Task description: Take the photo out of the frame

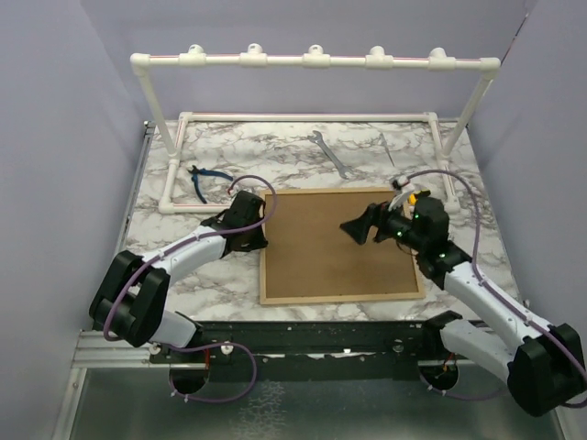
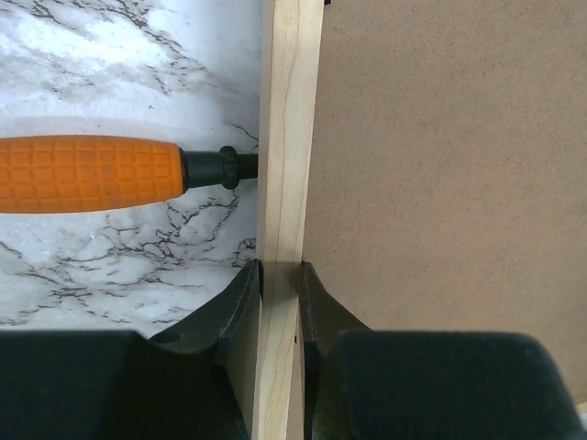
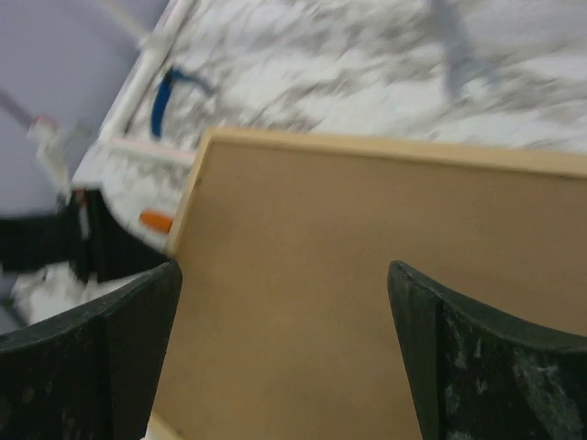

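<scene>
The frame lies flat with its brown back panel (image 1: 330, 261) upward inside a pale wooden border (image 1: 344, 299); no photo shows. At the left border strip (image 2: 286, 156), my left gripper has one finger on each side of the wood. Its fingertips look very close to the strip, but whether they press on it cannot be made out. My right gripper (image 1: 365, 223) hangs over the right part of the panel. In the right wrist view its fingers (image 3: 138, 339) stand wide apart with nothing between them.
An orange-handled tool (image 2: 101, 174) points at the left border. Blue pliers (image 1: 211, 173), a wrench (image 1: 328, 153) and a thin tool (image 1: 386, 148) lie behind the frame. A yellow-handled tool (image 1: 415, 197) is by the far right corner. White pipes (image 1: 312, 117) surround the back.
</scene>
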